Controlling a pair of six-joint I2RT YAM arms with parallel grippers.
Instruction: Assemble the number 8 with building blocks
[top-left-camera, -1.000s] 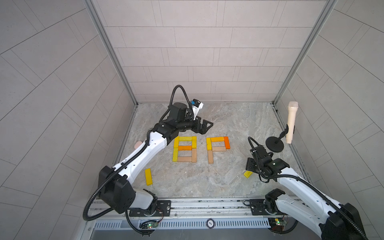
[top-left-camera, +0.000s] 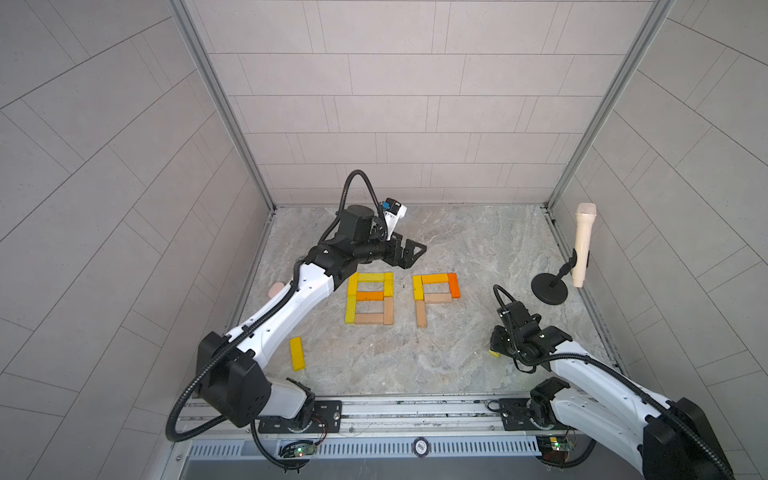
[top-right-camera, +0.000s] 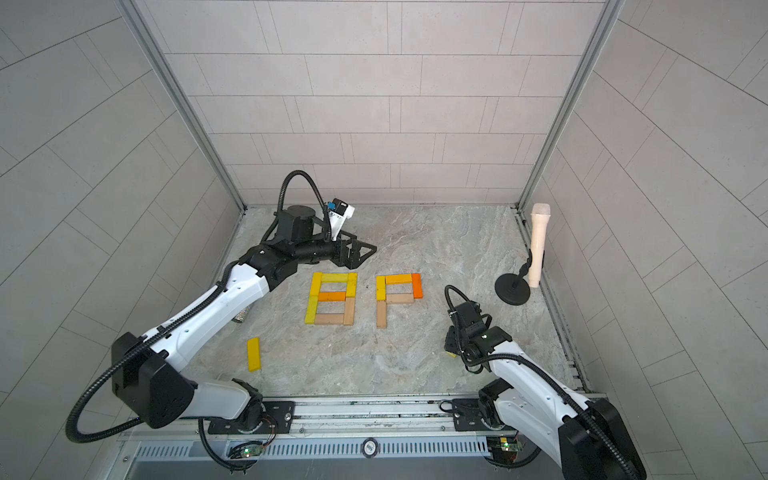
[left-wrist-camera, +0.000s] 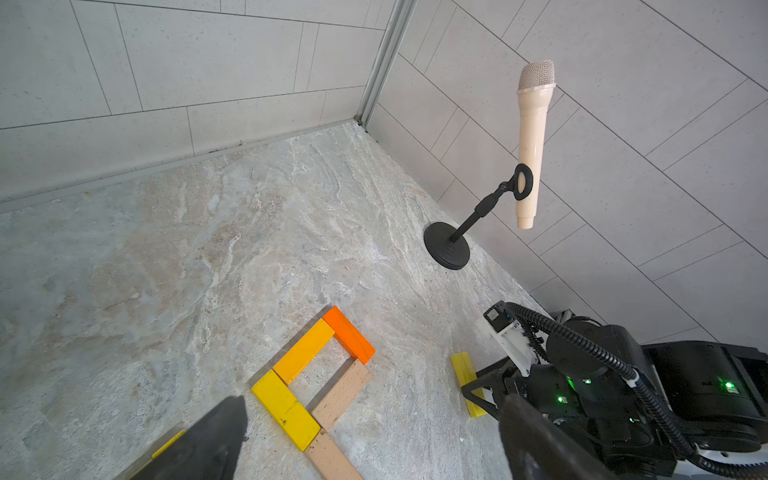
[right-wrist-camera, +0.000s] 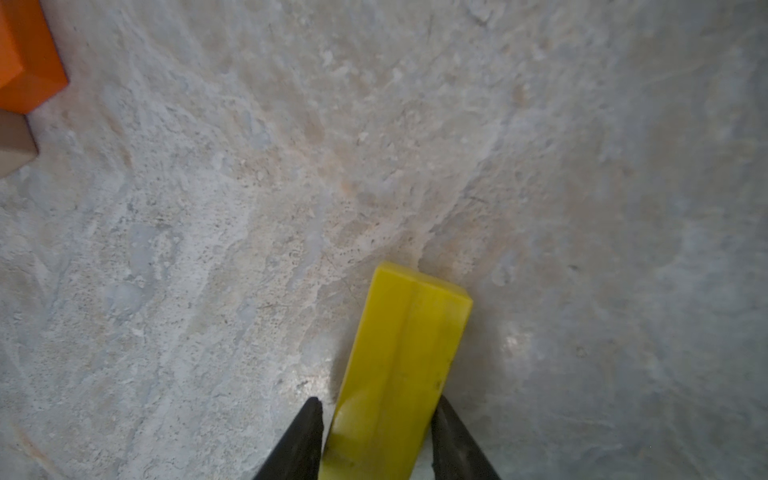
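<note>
Low over the right part of the table, my right gripper has its fingers on both sides of a yellow block (right-wrist-camera: 397, 352); the fingers are part open, and I cannot tell whether both touch it. At left a finished 8 of yellow, orange and wood blocks (top-left-camera: 369, 322) lies flat. Right of it, a second figure has a closed upper loop with an orange block (top-left-camera: 454, 285) at its right and a wood block (top-left-camera: 421, 314) pointing down at lower left. My left gripper (top-left-camera: 417, 254) stands open and empty above and behind the 8.
One loose yellow block (top-left-camera: 297, 353) lies at the front left, near the left arm. A microphone on a black stand (top-left-camera: 549, 289) stands at the right edge. Between the second figure and the right gripper the table (top-left-camera: 472, 336) is bare.
My right gripper has come down and slightly toward the front over the yellow block, which is now mostly covered in the top left view. The left arm has stayed still.
</note>
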